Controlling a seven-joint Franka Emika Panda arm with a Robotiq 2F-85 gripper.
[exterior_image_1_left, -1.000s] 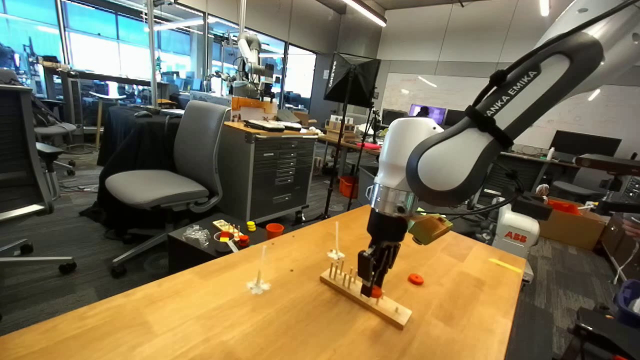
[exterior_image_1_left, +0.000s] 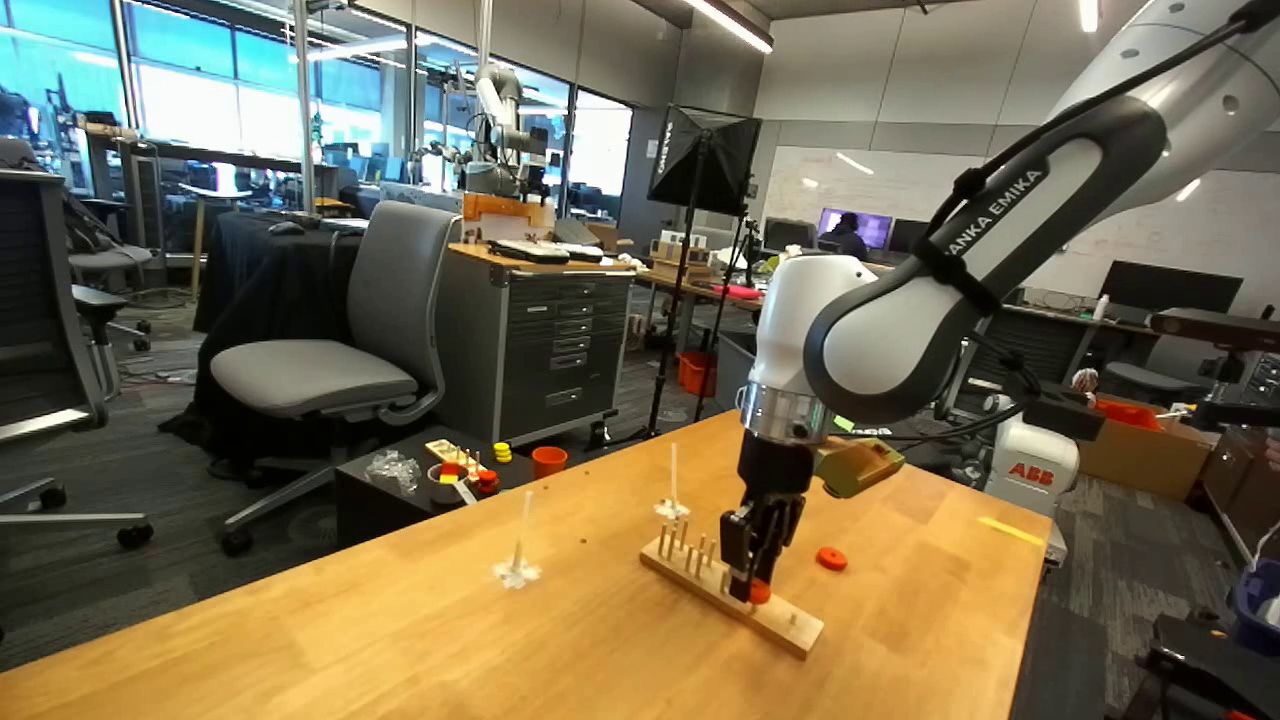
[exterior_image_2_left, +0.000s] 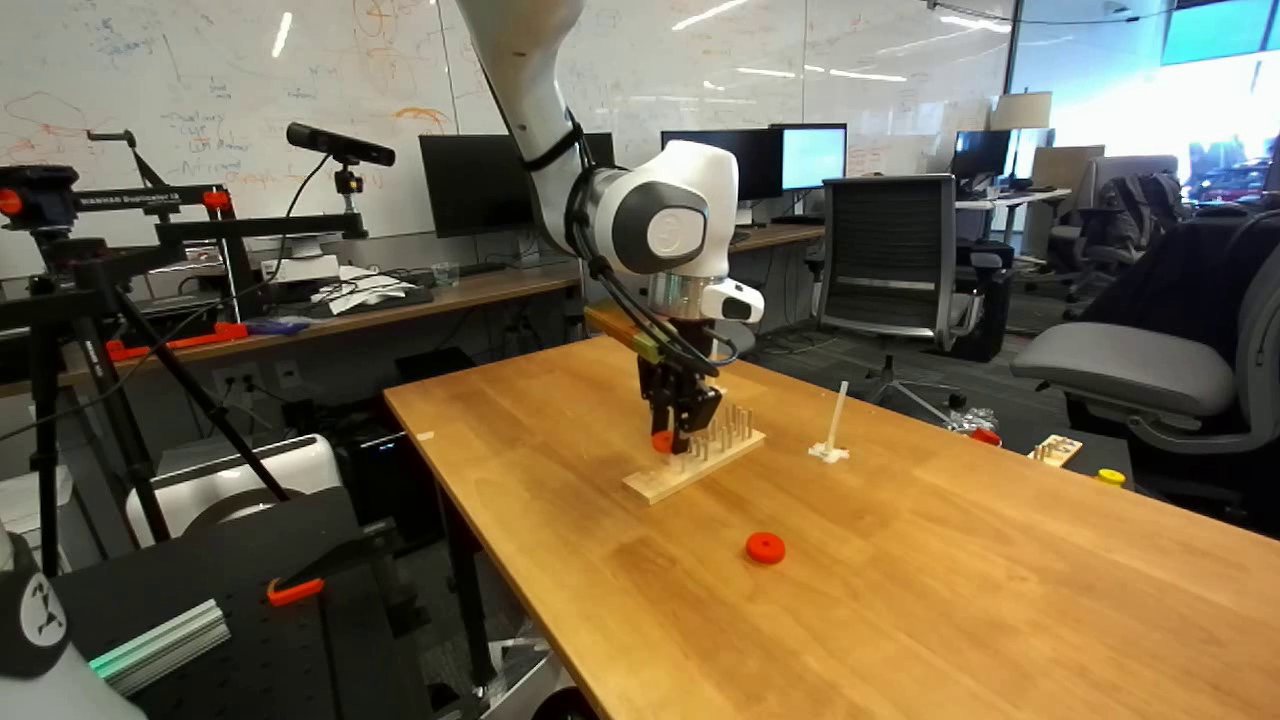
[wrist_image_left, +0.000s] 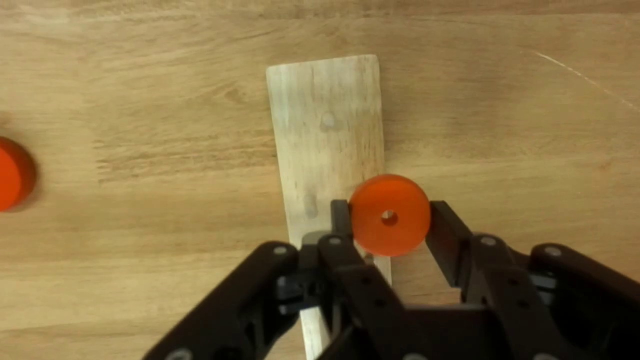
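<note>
Between the fingers of my gripper is a red disc (wrist_image_left: 382, 235) with a small centre hole, gripped at its two sides. Below it runs a pale wooden peg board (wrist_image_left: 327, 90); in the wrist view the disc overlaps the board's right edge, and two short pegs show ahead of it. Exterior view 1 has the disc (exterior_image_1_left: 759, 593) low over the board (exterior_image_1_left: 792, 626), near its short-peg end. It does not sit around a peg. Another red disc (exterior_image_2_left: 765, 548) lies flat on the table, apart from the board.
Taller pegs (exterior_image_1_left: 684, 550) rise from the board's other end. Two thin white posts (exterior_image_1_left: 523, 534) stand on the table, each on a white base. Much of the wooden table (exterior_image_2_left: 960, 600) is bare. A low black side table holds a red cup (exterior_image_1_left: 548, 461) and other pieces.
The gripper, with the red disc held, has shifted slightly right and a little lower in exterior view 1, toward the board's short-peg end. The loose disc and board have not moved.
</note>
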